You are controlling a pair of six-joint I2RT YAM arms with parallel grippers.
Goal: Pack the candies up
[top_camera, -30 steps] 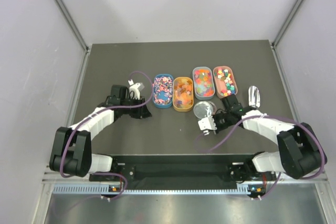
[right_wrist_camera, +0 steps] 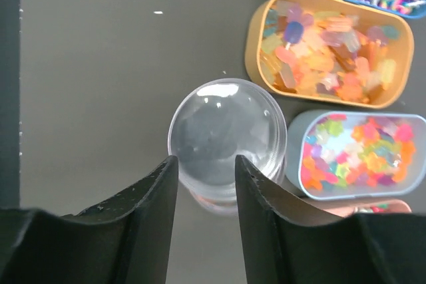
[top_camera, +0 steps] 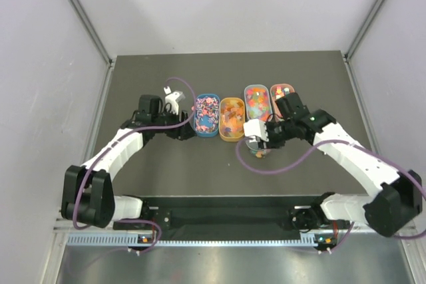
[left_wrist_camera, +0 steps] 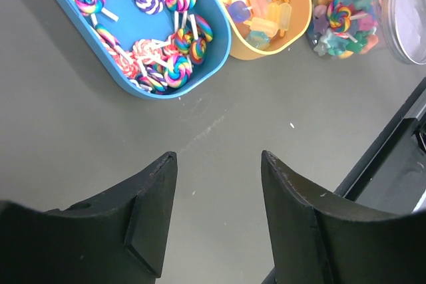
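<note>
A clear round jar (left_wrist_camera: 341, 19) with gummy bears and a rainbow lollipop in it shows in the left wrist view. Its round top (right_wrist_camera: 229, 134) is below the fingers of my right gripper, which is open with a gap between the tips; from above, the arm partly covers the jar. Lollipops fill parts of a blue box (left_wrist_camera: 206, 74). An orange box (right_wrist_camera: 256, 48) holds jelly pieces, and a pale box (right_wrist_camera: 299, 128) holds colourful gummies. My left gripper stands open over bare table to the left of the blue box, with nothing between its fingers.
A pink box (top_camera: 283, 88) at the back right is partly covered by my right arm. Free grey table (top_camera: 193, 171) stretches along the front middle. Purple cables run along both arms, and one loops in front of the jar.
My right gripper has moved over the jar; its arm now hides the silver scoop and part of the pink box. The left arm shifted only slightly.
</note>
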